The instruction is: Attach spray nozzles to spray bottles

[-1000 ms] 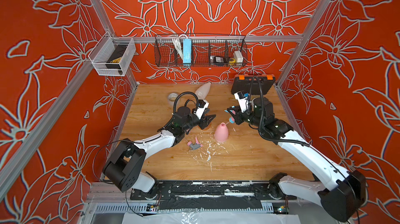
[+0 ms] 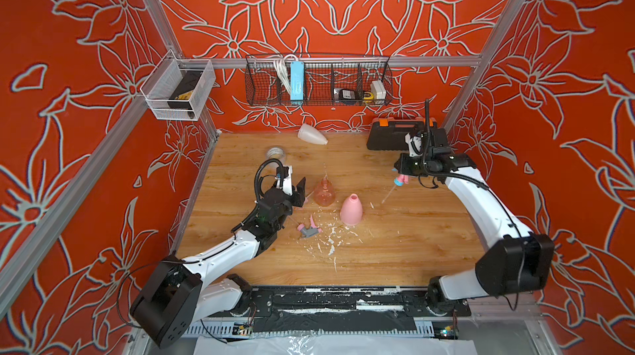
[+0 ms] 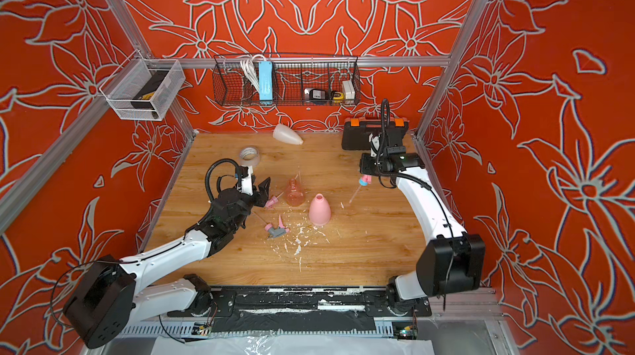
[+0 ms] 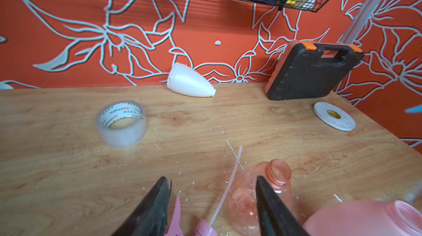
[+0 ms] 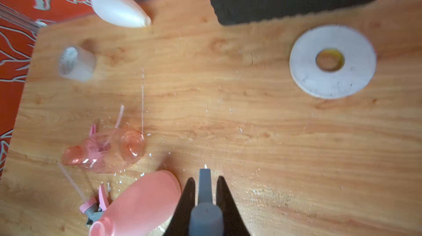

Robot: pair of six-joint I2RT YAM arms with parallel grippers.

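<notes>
A pink opaque bottle (image 2: 352, 213) and a clear pink bottle (image 2: 324, 194) stand near the table's middle, both without nozzles. A grey-and-pink nozzle (image 3: 276, 229) lies in front of them; a pink nozzle (image 3: 270, 201) lies left of the clear bottle. My left gripper hangs above and left of the bottles, fingers apart, nothing held. My right gripper is raised at the right, shut on a blue-and-pink nozzle (image 2: 399, 180) whose tube dangles down.
A white bottle (image 2: 311, 134) lies at the back, with a clear tape roll (image 4: 120, 132) at left, a white tape roll (image 5: 331, 80) and a black case (image 3: 350, 133) at right. Scraps litter the front middle; the right front is clear.
My left gripper has moved back leftward. My right gripper has moved back and right, away from the pink bottle, carrying the nozzle. The clear bottle now shows uncovered.
</notes>
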